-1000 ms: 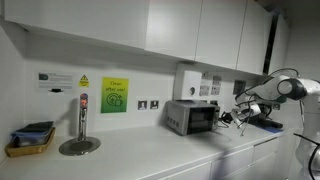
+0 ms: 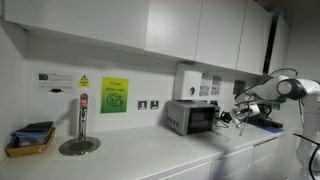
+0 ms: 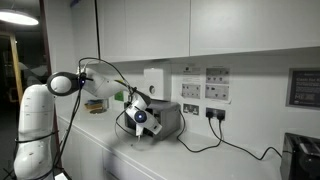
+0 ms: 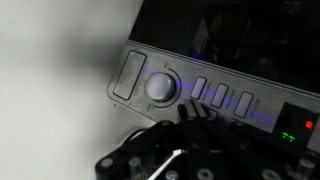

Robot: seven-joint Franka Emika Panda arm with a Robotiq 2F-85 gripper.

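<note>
The microwave (image 2: 190, 117) stands on the counter against the wall, dark door facing the room. In the wrist view its control panel (image 4: 125, 91) runs diagonally, with a round silver knob (image 4: 160, 86), a row of narrow buttons and lit green digits. My gripper is shut, its tips over the panel near the buttons, right of and below the knob. Nothing shows between the fingers. Whether the tips touch the panel cannot be told. From the second exterior side, the gripper (image 3: 153, 128) is in front of the microwave (image 3: 170, 121).
A tap (image 2: 83, 116) and round sink (image 2: 80, 146) lie far along the counter (image 2: 135, 152), with a basket (image 2: 31, 139) beyond. Cupboards (image 2: 170, 30) overhang the microwave. Cables (image 3: 215, 143) run along the wall. Counter between sink and microwave is clear.
My arm and gripper have shifted only slightly beside the microwave. The microwave and the other things stand where they were.
</note>
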